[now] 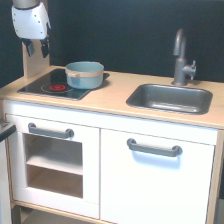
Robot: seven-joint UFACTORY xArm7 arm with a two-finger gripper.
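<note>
In the upper left corner of the camera view, my gripper (38, 48) points down from a white arm (31, 20). Its two dark fingers stand apart with a gap between them, and nothing shows in the gap. The gripper is above and left of a blue-grey pot (85, 77), clear of it. That pot sits upright at the back right of a black cooktop (77, 95). Left of the pot, a burner ring (55, 87) shows red.
A grey sink (170, 97) with a tall faucet (180, 62) is set into the right of the wooden counter (120, 92). Below are a windowed oven door (55, 132) and a white cabinet door (150, 180), both with grey handles. The counter between pot and sink is clear.
</note>
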